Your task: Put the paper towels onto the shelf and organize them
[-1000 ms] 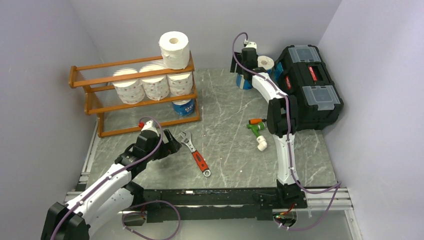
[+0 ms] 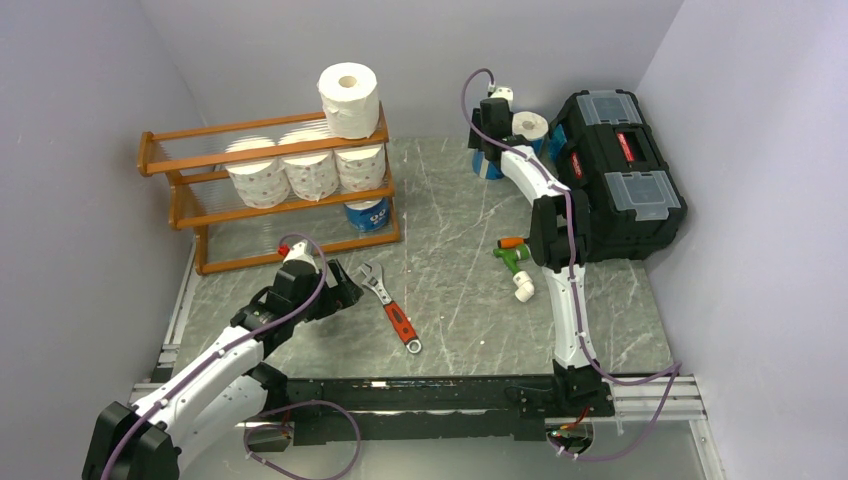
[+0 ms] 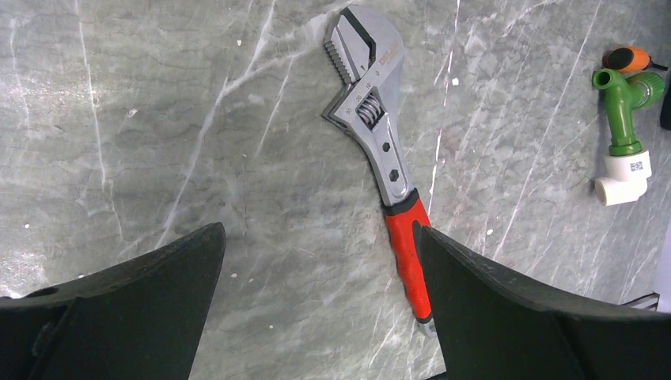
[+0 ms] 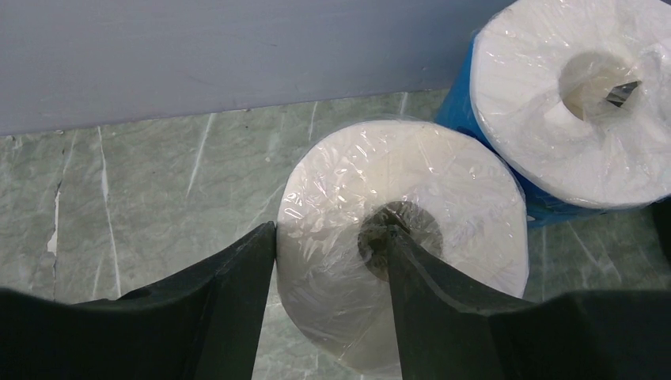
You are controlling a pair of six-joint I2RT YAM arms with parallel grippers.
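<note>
A wooden shelf (image 2: 292, 158) stands at the left. One white roll (image 2: 348, 97) is on its top tier, several white rolls (image 2: 310, 174) on the middle tier, and a blue-wrapped roll (image 2: 368, 213) at the bottom right. Against the back wall stand two blue-sided rolls: a nearer one (image 4: 467, 178) and a farther-right one (image 4: 546, 150). Over the nearer one, my right gripper is part open, one fingertip at the roll's outer left edge and the other over its core hole. My left gripper stands open and empty above the counter.
An adjustable wrench (image 2: 392, 308) lies right of my left gripper. A green pipe fitting (image 2: 515, 265) and an orange-handled tool (image 2: 510, 242) lie mid-counter. Black toolboxes (image 2: 625, 200) fill the right side. Bare counter (image 2: 450, 240) lies between the shelf and the right arm.
My right arm has shifted slightly left at the back rolls, and its fingers look closer together than about a second ago. The left arm and the shelf rolls look unmoved.
</note>
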